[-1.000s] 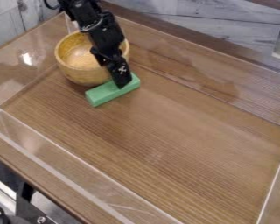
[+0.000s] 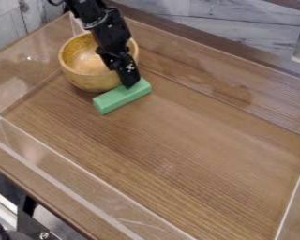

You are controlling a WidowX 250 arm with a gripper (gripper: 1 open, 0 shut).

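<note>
A yellow bowl [image 2: 82, 61] sits near the back left of the wooden table. A green rectangular block [image 2: 117, 99] lies at its front right, by the bowl's lower edge. The black gripper [image 2: 128, 77] reaches in from the top over the bowl's right side, its open fingers just above the block's back end. Whether they touch the block is hard to tell.
The wooden table [image 2: 178, 169] is clear across its middle, right and front. A grey tiled surface shows beyond its left edge, and dark cables lie at the lower left corner.
The gripper has shifted slightly left and up, uncovering a little more of the green block's back end. The bowl and block look unmoved.
</note>
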